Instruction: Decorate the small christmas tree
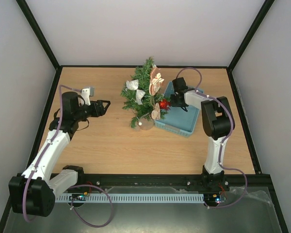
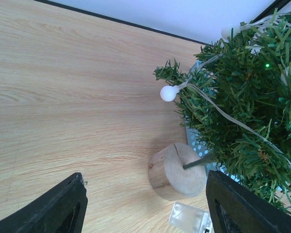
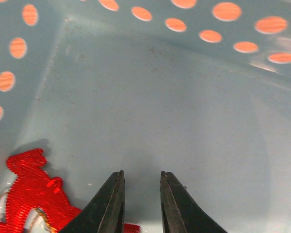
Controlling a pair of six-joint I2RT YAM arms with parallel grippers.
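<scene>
The small tree (image 1: 146, 77) stands at the table's middle, with white bows, tan ornaments and string lights among its needles. Its round wooden base (image 2: 177, 170) shows in the left wrist view. Inside the blue basket (image 1: 186, 127) lies a glittery red ornament (image 3: 36, 194), at lower left in the right wrist view. My right gripper is over the basket floor, part open with nothing between its fingers; the ornament lies just left, partly behind a finger. Left of the tree, my left gripper stands open and empty.
The basket's perforated wall (image 3: 179, 24) rises around the right gripper. Close to the tree's right side sits the basket. The table (image 1: 102, 145) is bare at the front and left.
</scene>
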